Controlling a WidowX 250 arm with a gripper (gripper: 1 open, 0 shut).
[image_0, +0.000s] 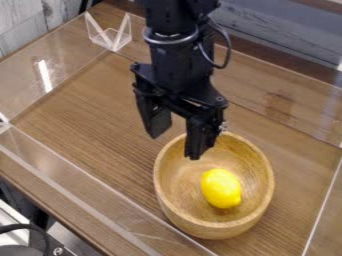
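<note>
My black gripper (174, 135) hangs from the top centre over the wooden table, open, its two fingers pointing down just above the rear left part of a tan bowl (178, 203). A yellow oval object (221, 189) lies inside the bowl, right of centre, below and to the right of the fingers, apart from them. Nothing shows between the fingers.
The table (74, 130) is clear to the left. Clear plastic pieces stand at the top left and left edge. A dark cable (27, 230) lies at the bottom left corner. A seam runs along the upper right and right side.
</note>
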